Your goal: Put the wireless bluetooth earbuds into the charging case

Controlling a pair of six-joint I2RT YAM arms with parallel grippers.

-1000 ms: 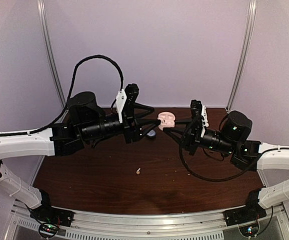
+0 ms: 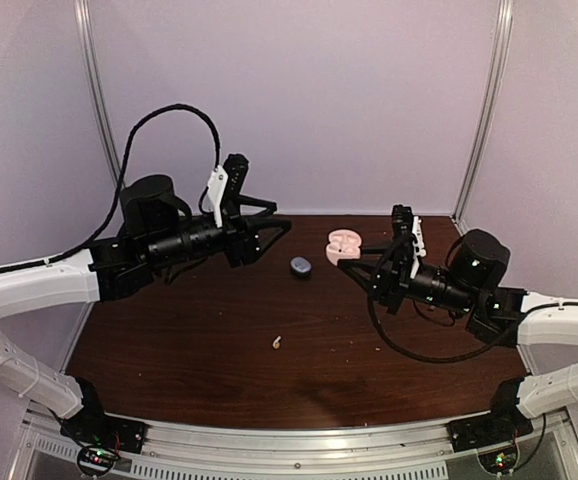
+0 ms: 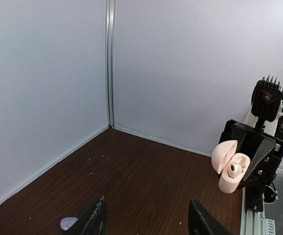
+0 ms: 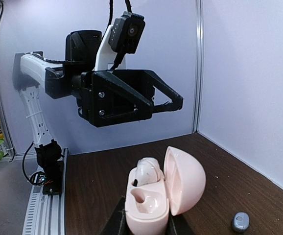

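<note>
My right gripper (image 2: pixel 352 257) is shut on the pink charging case (image 4: pixel 148 223), holding it above the table with its lid (image 4: pixel 184 181) open. In the right wrist view one pale earbud (image 4: pixel 148 171) sits in the farther slot, its rounded end sticking up; how deep it sits I cannot tell. The nearer slot (image 4: pixel 146 200) is empty. The other earbud (image 2: pixel 277 342) lies on the table, toward the front middle. To the left of the case, apart from it, my left gripper (image 2: pixel 283 216) stands open in the air; its fingers (image 3: pixel 96 218) have nothing between them.
A small dark grey-blue object (image 2: pixel 300 267) rests on the brown table (image 2: pixel 199 350) between the two grippers, farther back than the loose earbud. Bare table surrounds that earbud. Pale walls close off the back and sides.
My left gripper was close against the case and has drawn back to the left, leaving a gap. The right gripper and case have shifted slightly right. The loose earbud has not moved.
</note>
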